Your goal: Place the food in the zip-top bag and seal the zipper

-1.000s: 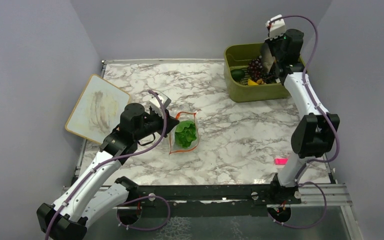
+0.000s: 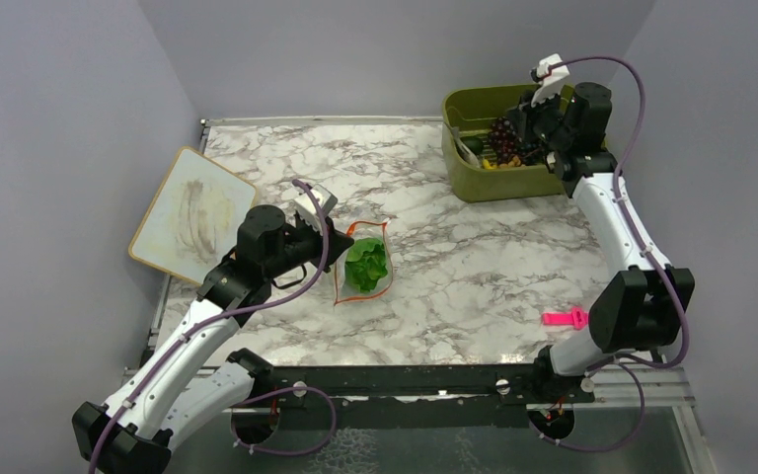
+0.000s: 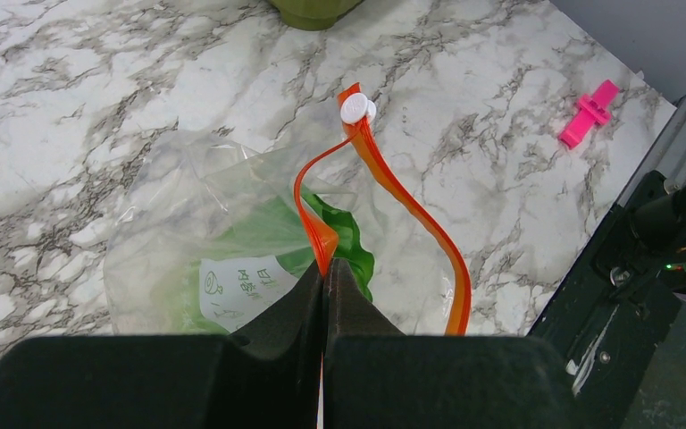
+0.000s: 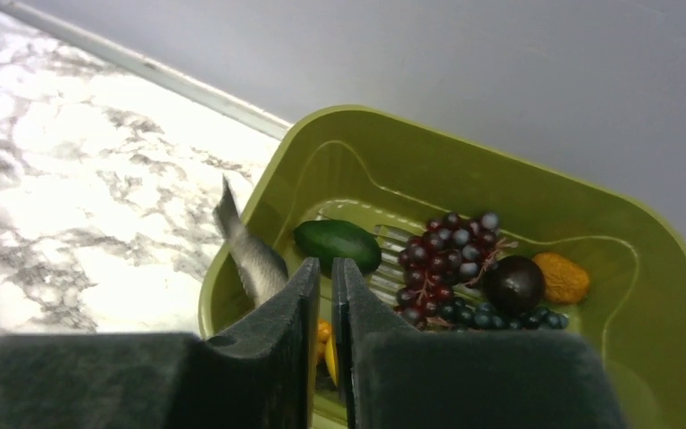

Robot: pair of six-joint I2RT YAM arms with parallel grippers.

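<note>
The clear zip top bag (image 2: 340, 284) with orange zipper edges stands open on the marble table, a green leafy vegetable (image 2: 366, 265) inside it. In the left wrist view, my left gripper is shut on the bag's near orange edge; a white slider (image 3: 355, 109) sits at the far end of the zipper. My right gripper is over the green bin, a narrow gap between its fingers and nothing in it. A grey fish (image 4: 255, 264), blurred, leans tail-up by the bin's left wall, apart from those fingers.
The green bin (image 2: 501, 185) also holds a dark green avocado-like item (image 4: 338, 243), grapes (image 4: 442, 255), a dark round fruit (image 4: 514, 284) and a brown nugget (image 4: 561, 277). A pink clip (image 2: 565, 318) lies front right. A white board (image 2: 192, 212) is at left.
The fish, earlier up at my right gripper, has moved left and away from it to the bin's left side. The right arm has shifted slightly right and nearer. Left arm and bag have not moved.
</note>
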